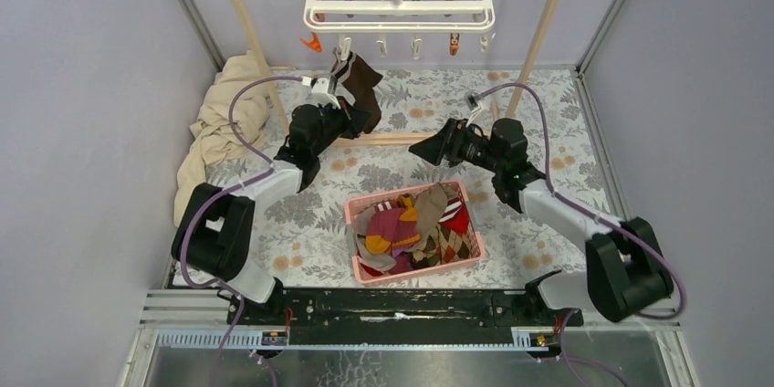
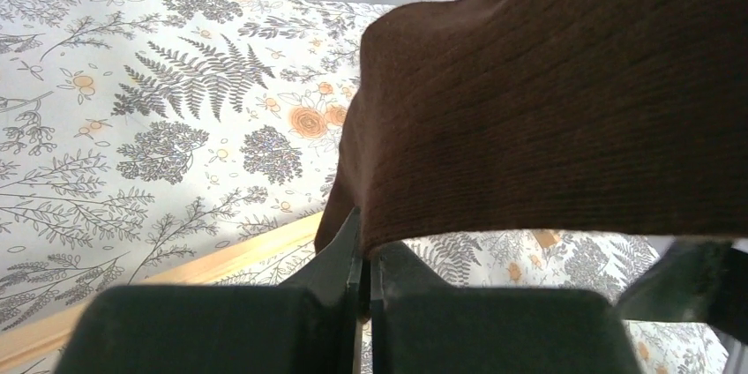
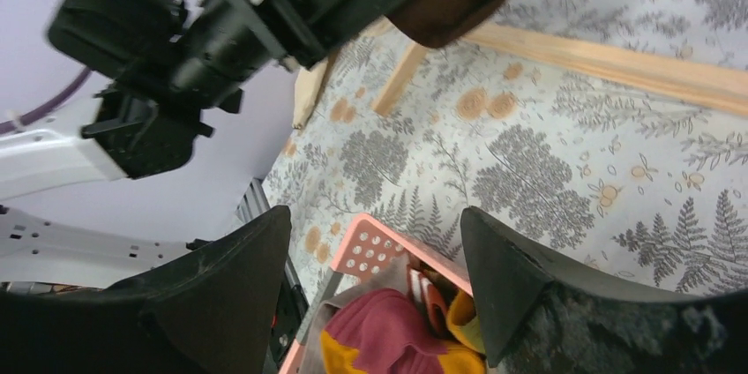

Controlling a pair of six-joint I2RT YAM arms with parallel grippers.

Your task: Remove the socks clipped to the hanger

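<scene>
A dark brown sock [image 1: 363, 90] hangs from a clip at the left front of the white hanger [image 1: 399, 8]. My left gripper [image 1: 351, 118] is at the sock's lower part; in the left wrist view its fingers are shut with the sock's edge right at them, and the brown knit [image 2: 529, 100] fills the upper right. Whether fabric is between the fingertips is hard to tell. My right gripper [image 1: 429, 148] stands apart to the right, above the back of the pink basket, its fingers parted and empty in the right wrist view.
The pink basket [image 1: 355, 268] holds a pile of socks at the front middle. A beige cloth [image 1: 224, 113] lies along the left. A wooden bar [image 1: 392, 139] crosses the floor behind the basket. Wooden posts carry the rail.
</scene>
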